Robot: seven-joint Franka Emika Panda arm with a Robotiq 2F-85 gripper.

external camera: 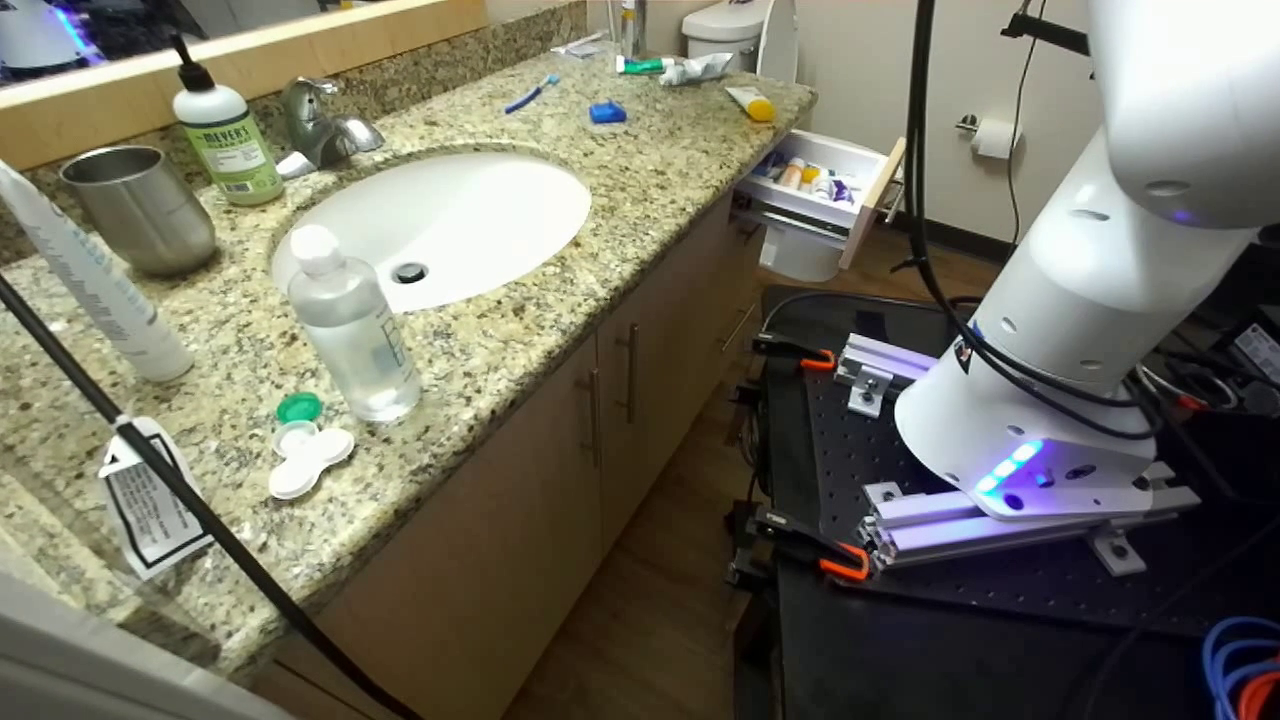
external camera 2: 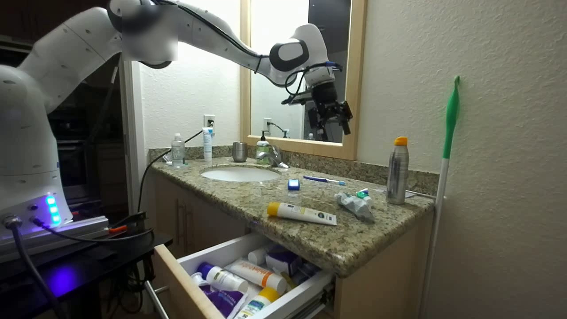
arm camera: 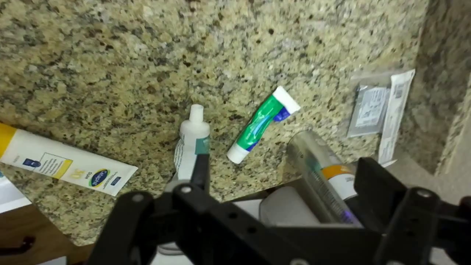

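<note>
High above the granite counter (external camera 2: 234, 194), my gripper (external camera 2: 333, 123) hangs open in front of the mirror, nothing between its fingers. In the wrist view, the gripper has its two black fingers well apart. Beyond them lie a small green toothpaste tube (arm camera: 257, 126) and a white tube with a teal label (arm camera: 194, 137), the latter partly hidden by the left finger. A silver spray can (arm camera: 311, 170) with an orange band appears by the right finger; in exterior view 2 that can (external camera 2: 397, 173) stands upright. A yellow-capped sunscreen tube (arm camera: 73, 161) lies at left.
An open drawer (external camera 2: 175, 282) full of tubes and bottles juts out below the counter. A blue box (external camera 2: 293, 184) and a toothbrush (external camera 2: 324, 180) lie near the sink (external camera: 480, 216). Clear packets (arm camera: 371, 108) lie by the backsplash. A clear bottle (external camera: 354, 330) stands at the counter's far end.
</note>
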